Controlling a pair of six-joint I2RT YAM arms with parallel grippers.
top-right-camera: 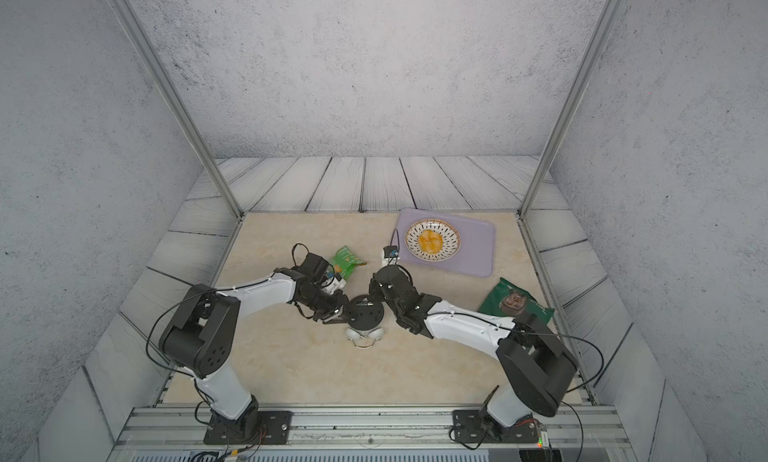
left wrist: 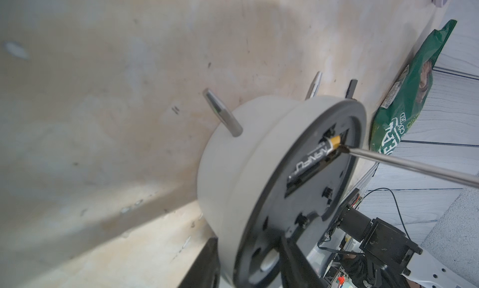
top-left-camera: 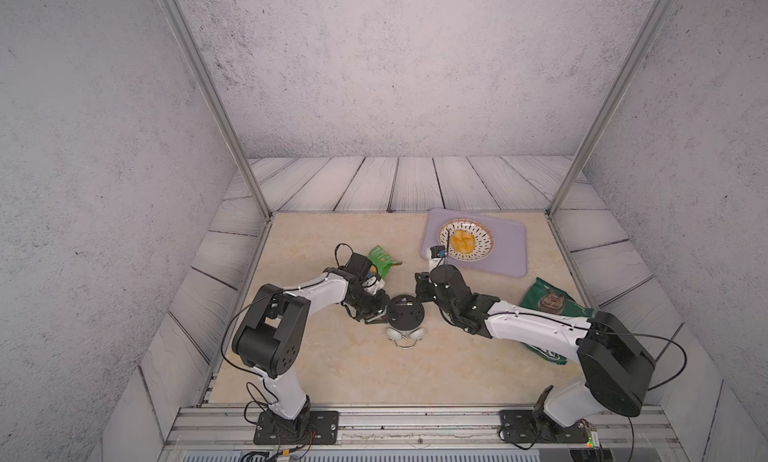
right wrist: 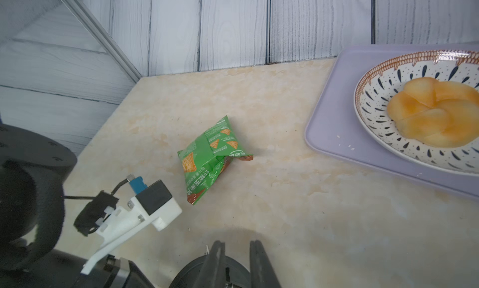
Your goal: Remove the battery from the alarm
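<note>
The alarm clock (top-left-camera: 405,314) stands with its dark back up between the grippers. In the left wrist view its compartment holds a black-and-gold battery (left wrist: 311,159), touched near its gold end by the tip of a metal rod (left wrist: 419,165), like a screwdriver. My left gripper has its fingers either side of the clock's lower rim; whether they grip it is unclear. My right gripper is above the clock, shut on what appears to be that rod, though its grip is mostly hidden.
A green snack packet (right wrist: 209,158) lies behind the clock. A lilac tray (right wrist: 329,125) with a patterned bowl (right wrist: 374,103) of bread sits back right; a large green bag (left wrist: 414,85) lies at the right edge. The front of the table is mostly clear.
</note>
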